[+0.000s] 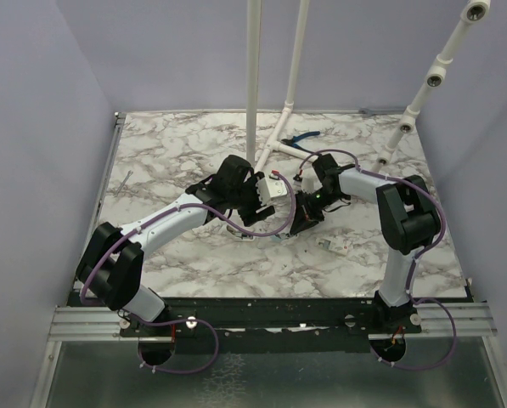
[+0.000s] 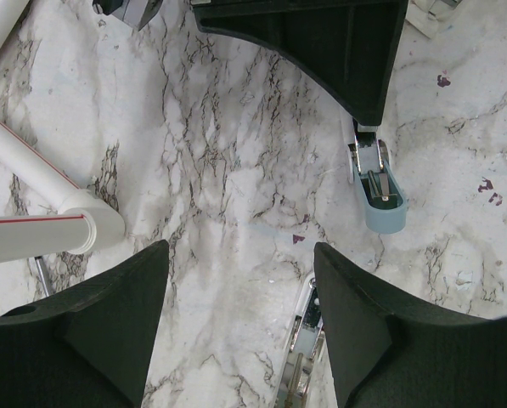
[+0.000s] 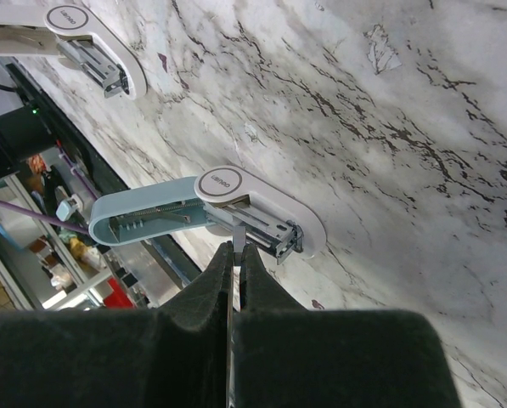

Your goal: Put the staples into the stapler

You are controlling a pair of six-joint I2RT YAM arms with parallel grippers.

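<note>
A stapler with a white top (image 3: 274, 204) and a blue-grey base (image 3: 147, 211) lies opened out on the marble table. Its metal magazine (image 3: 266, 229) shows in the right wrist view. My right gripper is shut, and a thin silver sliver, apparently a short staple strip (image 3: 239, 235), shows at its fingertips. Those tips are over or against the magazine; whether the strip touches it I cannot tell. In the left wrist view, the right fingertips hide part of the stapler (image 2: 385, 217). My left gripper stands open, with nothing between its fingers.
A second stapler (image 3: 75, 30) lies nearby, also seen below the left gripper. Blue-handled pliers (image 1: 301, 138) lie at the back, by white pipes (image 1: 274, 140) crossing the table. Bare marble fills the front, and the left side but for a thin metal tool.
</note>
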